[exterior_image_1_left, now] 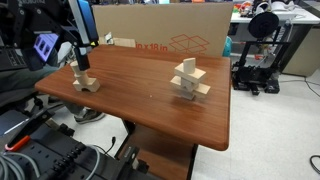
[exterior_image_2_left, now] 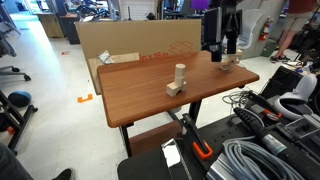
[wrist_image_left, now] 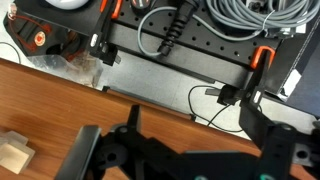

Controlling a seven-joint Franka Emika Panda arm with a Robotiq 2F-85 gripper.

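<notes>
My gripper [exterior_image_1_left: 52,48] hangs high at the left in exterior view 1, its fingers spread and nothing visible between them. Below it on the wooden table stands a short light-wood tower [exterior_image_1_left: 82,78], with an upright piece on a low base. A larger stack of wooden blocks [exterior_image_1_left: 188,82] is on the table farther right, clear of the gripper. In exterior view 2 the gripper [exterior_image_2_left: 224,50] is over the right part of the table, partly in front of some blocks. Light-wood pieces [wrist_image_left: 13,153] show at the lower left edge of the wrist view.
A long cardboard panel [exterior_image_1_left: 170,28] closes off the back of the table. The black robot base [exterior_image_2_left: 215,145] carries coiled grey cables [exterior_image_2_left: 250,160] and orange-handled clamps along the front side. Between the two block groups, the tabletop [exterior_image_1_left: 140,78] is bare.
</notes>
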